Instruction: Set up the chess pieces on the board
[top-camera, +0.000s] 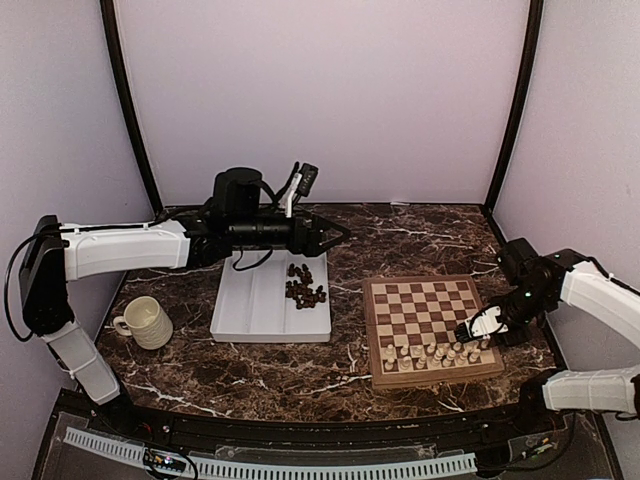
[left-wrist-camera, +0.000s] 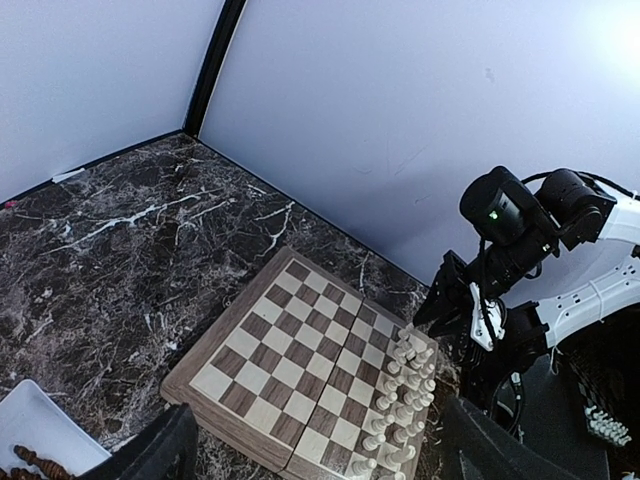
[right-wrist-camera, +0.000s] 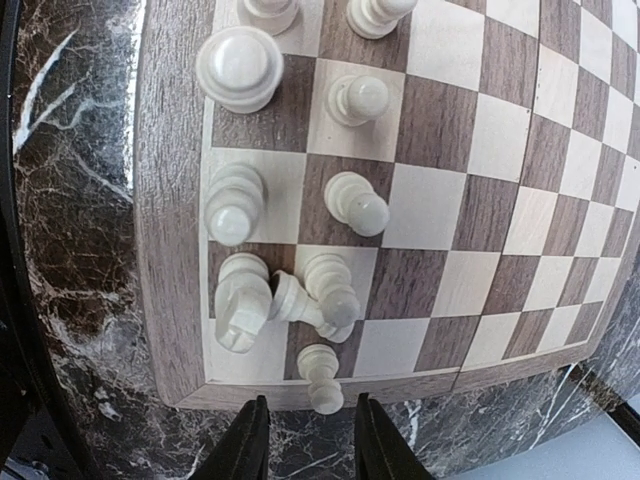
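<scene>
The wooden chessboard (top-camera: 420, 305) carries white pieces along its near side. In the right wrist view a white pawn (right-wrist-camera: 322, 385) stands at the board's edge just beyond my right gripper, whose fingers are apart with nothing between them. Beside that pawn, one white piece (right-wrist-camera: 295, 300) lies tilted between a knight (right-wrist-camera: 240, 315) and another pawn (right-wrist-camera: 335, 295). My left gripper (top-camera: 330, 235) hangs open and empty over the area right of the white tray (top-camera: 235, 320), which holds several dark pieces (top-camera: 305, 293).
A mug (top-camera: 148, 325) stands at the left of the marble table. The back and middle of the table, between tray and board, are clear. Walls (top-camera: 570, 120) bound the right side close to my right arm.
</scene>
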